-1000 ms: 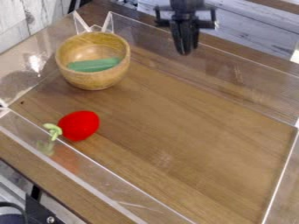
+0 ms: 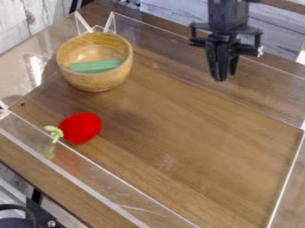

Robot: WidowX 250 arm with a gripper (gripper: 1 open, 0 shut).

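Note:
The gripper (image 2: pixel 219 62) is at the upper right of the camera view, above the back of the wooden table, pointing down and shut, with nothing seen between its fingers. To its left sits a wooden bowl (image 2: pixel 114 48) holding a green elongated object (image 2: pixel 93 67). A red vegetable (image 2: pixel 82 127) with a green stem, perhaps a pepper or radish, lies at the lower left of the table, well apart from the gripper.
The wooden table (image 2: pixel 197 151) is clear across its middle and right. Raised edges border it on the left and right. A black cable or fitting (image 2: pixel 14 216) shows at the bottom left corner.
The gripper has moved lower in the view and slightly right, coming toward the camera over the table. The bowl and red vegetable have not moved.

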